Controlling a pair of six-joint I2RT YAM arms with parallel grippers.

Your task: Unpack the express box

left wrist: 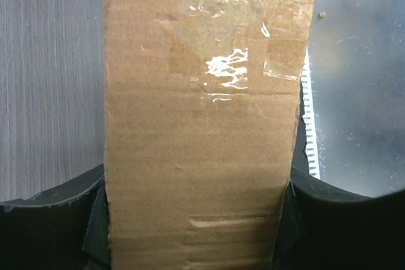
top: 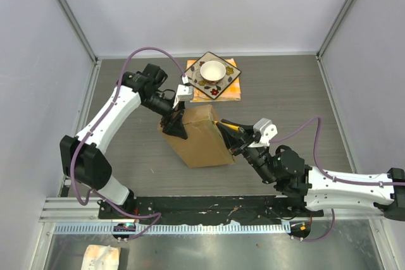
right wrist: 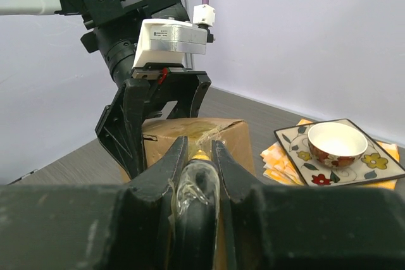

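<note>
A taped cardboard box (top: 196, 143) stands tilted on the middle of the table. My left gripper (top: 174, 124) is shut across its upper part; in the left wrist view cardboard (left wrist: 199, 131) fills the space between its fingers. My right gripper (top: 226, 129) is shut on a yellow-ended tool (right wrist: 202, 156), whose dark body runs between the fingers in the right wrist view. The tool's tip meets the box's right top edge near the tape; whether it is inside the cardboard is hidden.
Behind the box, a patterned square plate (top: 200, 85) with a bowl (top: 212, 69) lies on an orange cloth (top: 233, 93). The table (top: 291, 86) is clear at the back right. Walls enclose the sides and back.
</note>
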